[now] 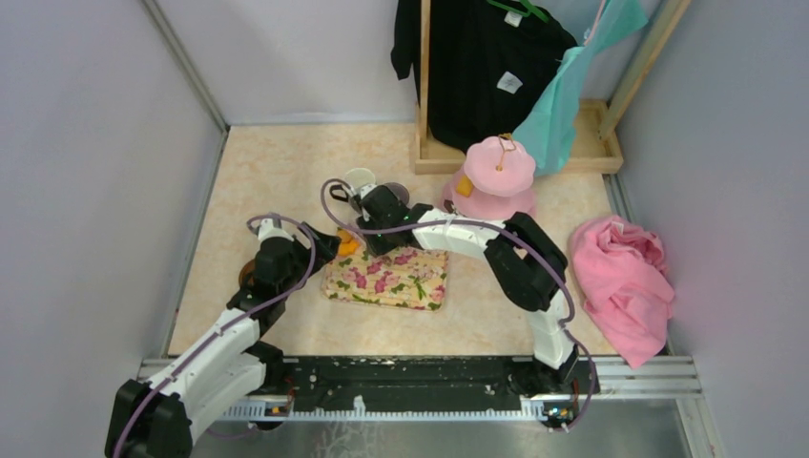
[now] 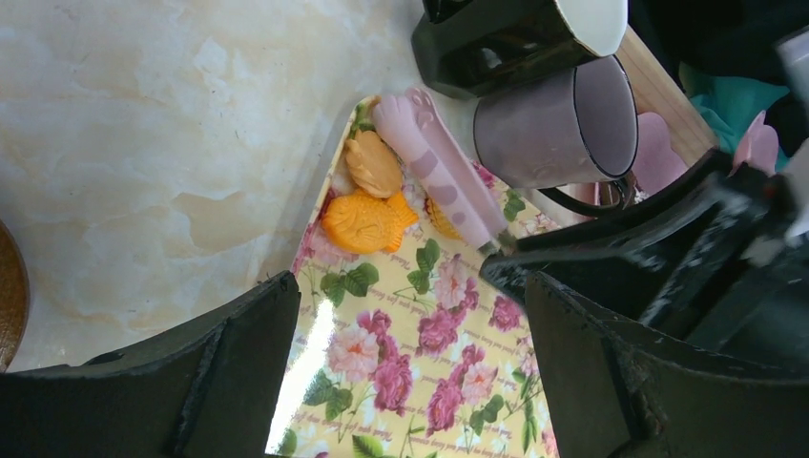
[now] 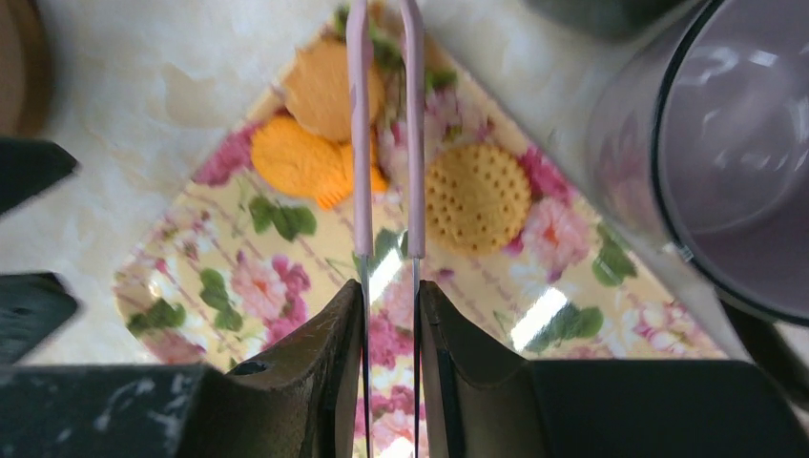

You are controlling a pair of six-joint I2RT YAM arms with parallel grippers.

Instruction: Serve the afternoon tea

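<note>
A floral tray (image 1: 386, 286) holds an orange fish-shaped pastry (image 2: 361, 221), a tan bun (image 2: 372, 164) and a round waffle biscuit (image 3: 477, 198). My right gripper is shut on pink paw-tipped tongs, held over the pastries; the tongs look empty at their visible part, their tips cut off in the right wrist view. My left gripper hovers open at the tray's left, nothing seen between its fingers. A grey mug (image 2: 534, 134) and a black-and-white mug (image 2: 487, 57) stand behind the tray.
A pink tiered stand (image 1: 501, 167) is at back right, before a wooden rack (image 1: 425, 95) with clothes. Pink cloth (image 1: 625, 286) lies at the right. A brown round item (image 2: 14, 296) sits left of the tray. The table's back left is clear.
</note>
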